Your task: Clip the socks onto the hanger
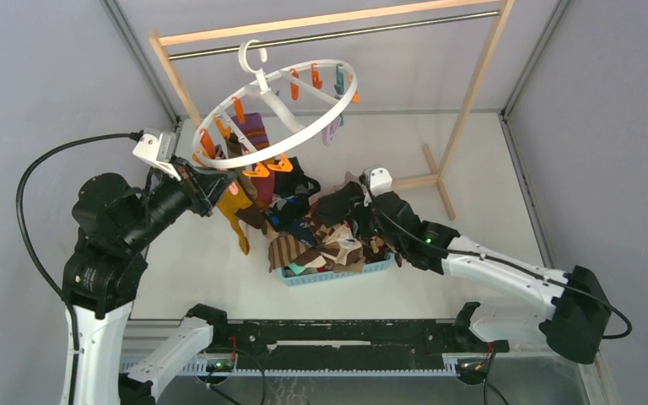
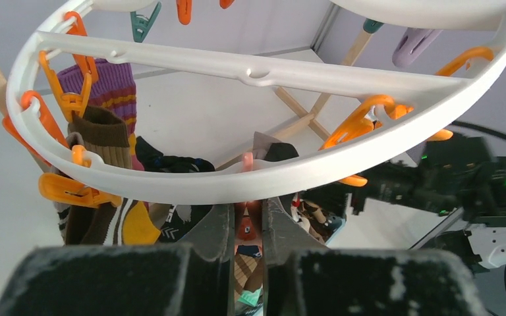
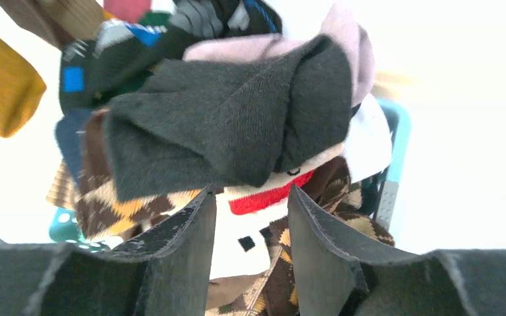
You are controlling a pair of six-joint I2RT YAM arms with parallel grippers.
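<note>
The round white hanger [image 1: 304, 135] hangs in the air with coloured clips around it. My left gripper is shut on a pink clip [image 2: 248, 161] at the ring's near side, with no sock in that clip. Socks hang at the ring's left, among them a purple striped one [image 2: 120, 82] and a brown one [image 2: 102, 135]. In the right wrist view, my right gripper is open above the sock pile, nothing between its fingers. A dark grey sock [image 3: 237, 118] lies folded on top of the pile, just beyond the fingertips.
A blue basket [image 1: 337, 277] heaped with socks stands on the white floor, some spilling over its rim. The wooden rack [image 1: 477, 76] with its metal rail [image 1: 337, 34] stands behind. Free clips, orange, green and purple [image 1: 330, 132], line the ring's right side. Floor to the right is clear.
</note>
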